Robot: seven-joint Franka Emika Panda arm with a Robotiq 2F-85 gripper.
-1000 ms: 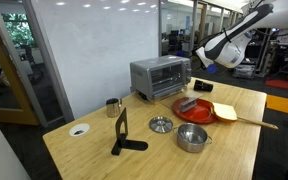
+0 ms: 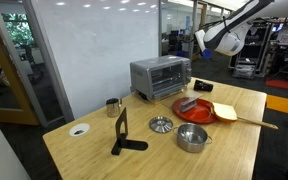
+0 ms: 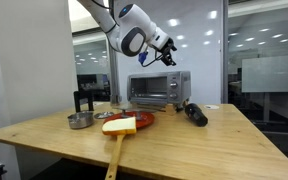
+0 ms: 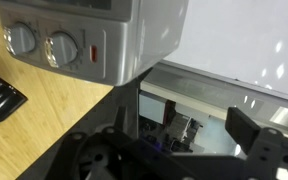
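High above the table, my gripper [image 3: 168,48] hangs at the end of the white arm [image 3: 132,40]. In the wrist view the two dark fingers [image 4: 254,132] stand wide apart with nothing between them, so the gripper is open. A silver toaster oven [image 2: 160,76] sits at the back of the table, against the whiteboard. Its control knobs [image 4: 62,48] fill the upper left of the wrist view. On the table lie a red plate [image 3: 156,122] and a yellow-and-wood spatula [image 3: 118,140]. A metal pot [image 2: 192,138] rests near them.
A black object [image 3: 195,114] lies right of the oven. A black stand [image 2: 126,135], a metal canister [image 2: 113,106], a round lid [image 2: 161,124] and a white disc [image 2: 79,129] are spread over the table. The right part of the tabletop [image 3: 239,138] is clear.
The arm has risen over the last second, bringing my gripper higher above the table's far right end. The objects on the table have stayed where they were.
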